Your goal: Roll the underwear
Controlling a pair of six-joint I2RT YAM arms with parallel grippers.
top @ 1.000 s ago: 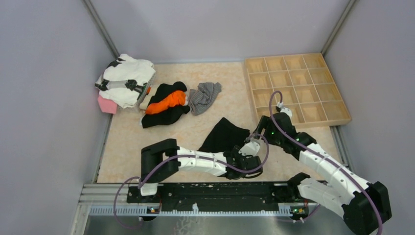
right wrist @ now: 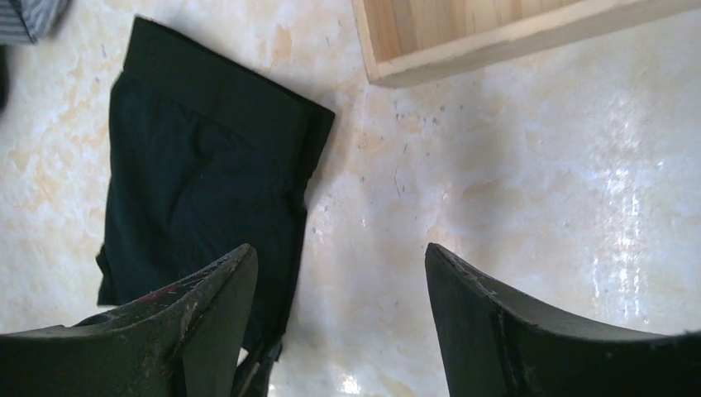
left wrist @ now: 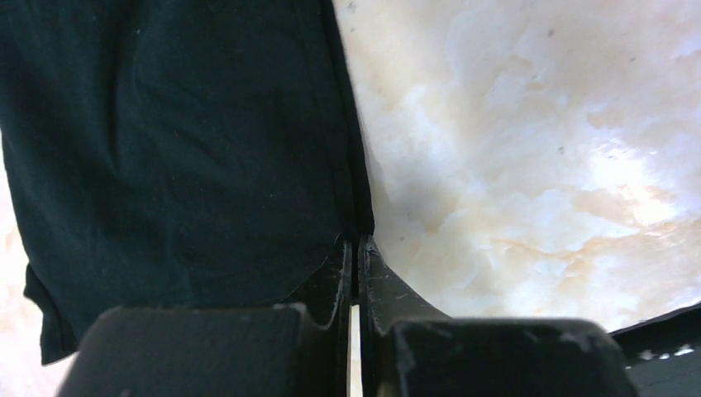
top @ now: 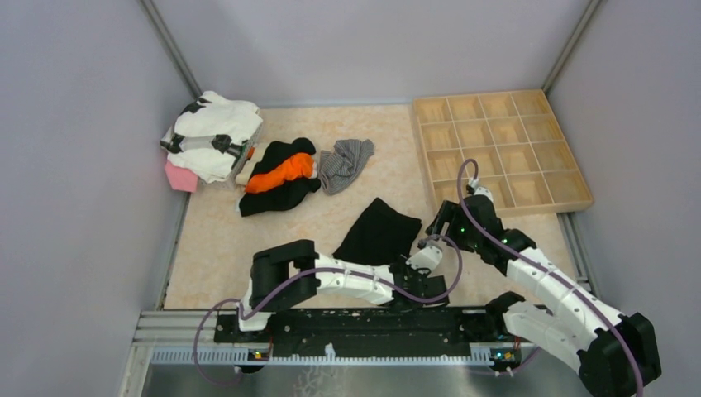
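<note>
The black underwear (top: 376, 231) lies spread flat on the table, folded along a band at its far edge in the right wrist view (right wrist: 202, 174). My left gripper is down on its edge near the front of the table, fingers shut; whether fabric is pinched between the tips is hard to tell. My right gripper hangs open above the table, just right of the cloth, with nothing between its fingers.
A wooden compartment tray (top: 504, 141) stands at the back right. Orange and black clothing (top: 281, 172), a grey striped garment (top: 343, 165) and a basket with white cloth (top: 211, 136) occupy the back left. The left middle is clear.
The left arm has shifted slightly toward the front and right of the table. The right arm has moved very slightly toward the front. The cloth looks nearly unchanged from above.
</note>
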